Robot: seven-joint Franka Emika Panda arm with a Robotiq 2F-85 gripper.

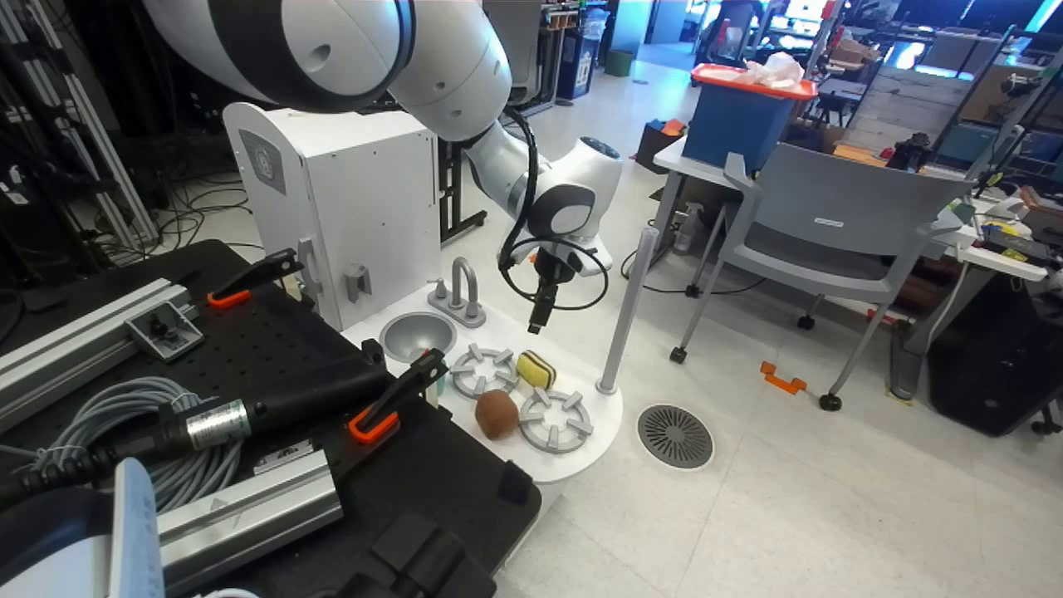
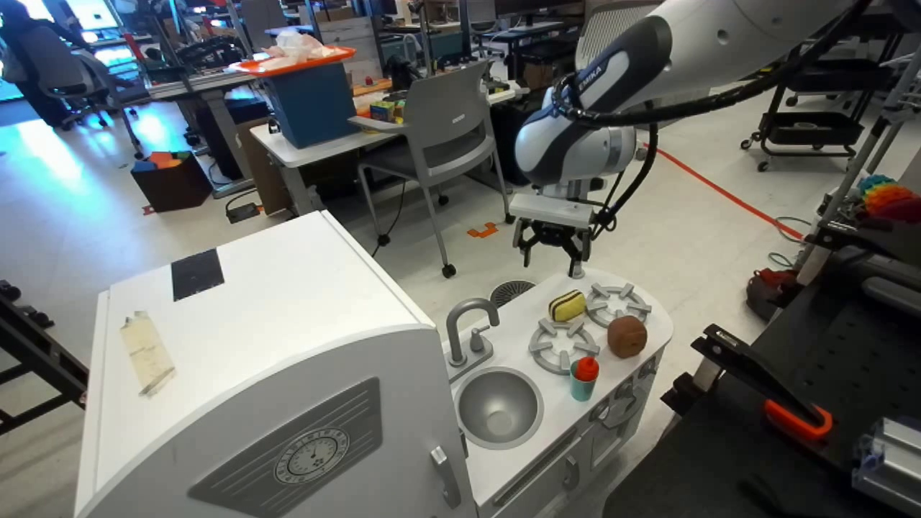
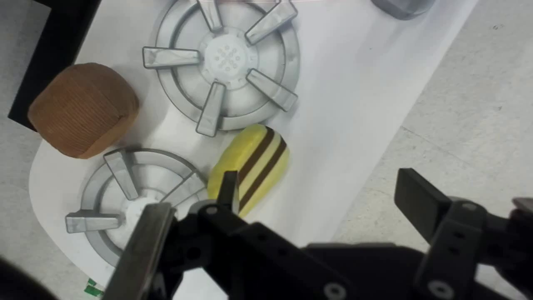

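My gripper is open in the wrist view, its two black fingers wide apart and nothing held between them. It hangs above the far edge of the white toy kitchen counter, as exterior view 2 shows. Partly behind the left finger in the wrist view is a yellow toy with brown stripes, lying on the counter between two grey burners. A brown rounded object sits beside the burners. In exterior view 2 a teal cup with something red in its top stands near the sink.
A grey faucet rises behind the sink, next to the tall white cabinet. An upright grey post stands at the counter's rim. The black table with clamps borders the counter's near side.
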